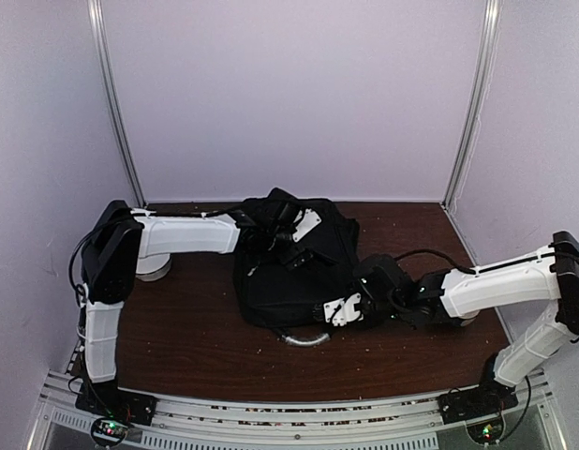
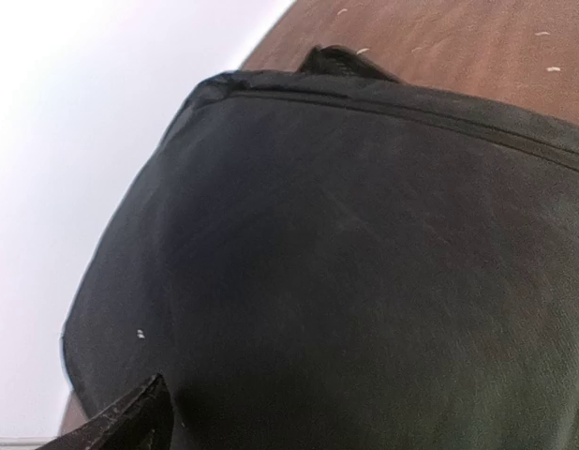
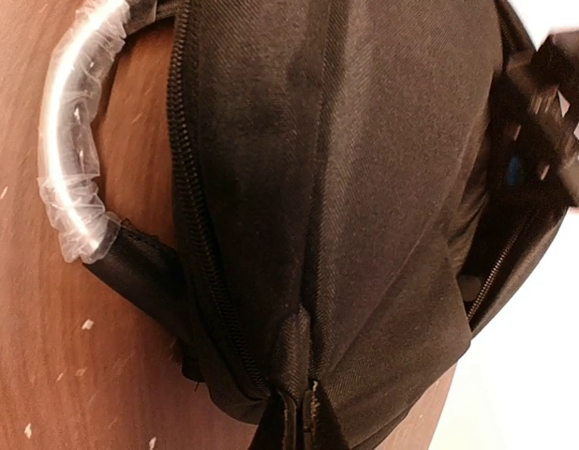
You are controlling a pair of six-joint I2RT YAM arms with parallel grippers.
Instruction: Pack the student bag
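The black bag (image 1: 275, 300) lies mid-table, its clear-wrapped handle (image 1: 306, 340) towards the front edge. In the right wrist view, my right gripper is shut on a fold of the bag's fabric beside a zipper (image 3: 188, 159). My left gripper (image 1: 297, 258) is open over the bag; its blurred dark fingers (image 3: 542, 122) show at the bag's opening in the right wrist view. Black fabric (image 2: 364, 262) fills most of the left wrist view, with one fingertip (image 2: 144, 417) low at the left. What is inside the bag is hidden.
A white round container (image 1: 153, 267) stands at the left, partly behind the left arm. Another round container (image 1: 469, 317) at the right is mostly covered by the right arm. The front strip of the table (image 1: 243, 370) is clear.
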